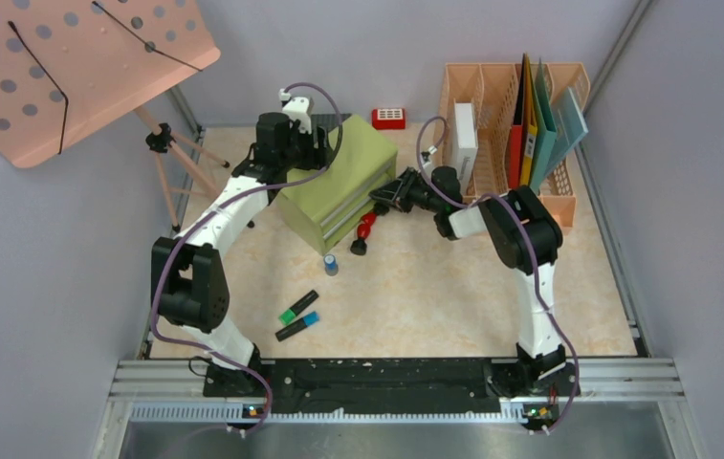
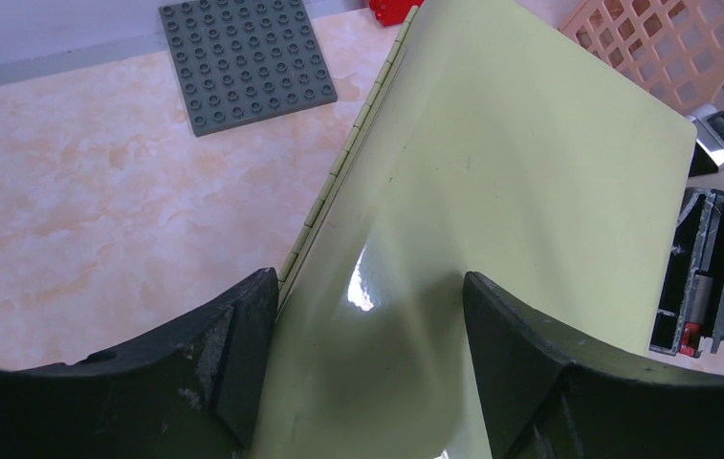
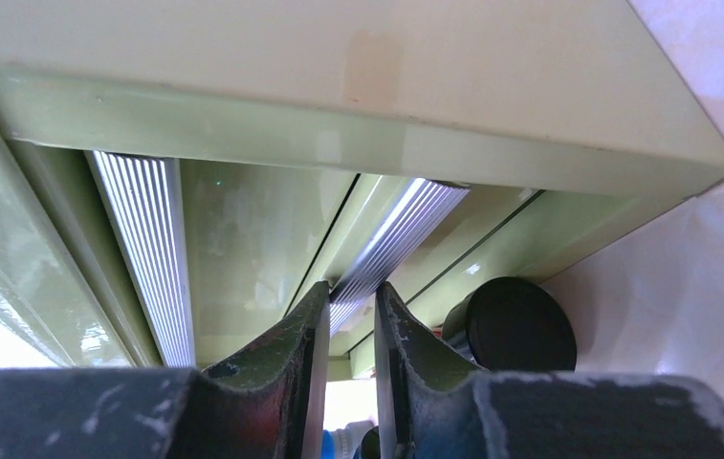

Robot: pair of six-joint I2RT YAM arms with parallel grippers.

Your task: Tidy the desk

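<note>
A green drawer cabinet [image 1: 348, 163] stands at the back centre, slightly turned. My left gripper straddles the cabinet's rounded top edge, its fingers apart with the green body between them; whether both press on it is unclear. My right gripper is at the cabinet's front, its fingertips close together at a ribbed silver drawer handle [image 3: 401, 225]; whether they grip it is unclear. A red-and-black object [image 1: 365, 229] lies in front of the cabinet.
A pink file organizer [image 1: 492, 96] with folders is at the back right. A blue-capped bottle [image 1: 330, 265] and two markers [image 1: 297, 325] are on the open front desk. A red block [image 1: 388, 119], grey baseplate [image 2: 248, 67] and pink stand [image 1: 99, 67] occupy the back and left.
</note>
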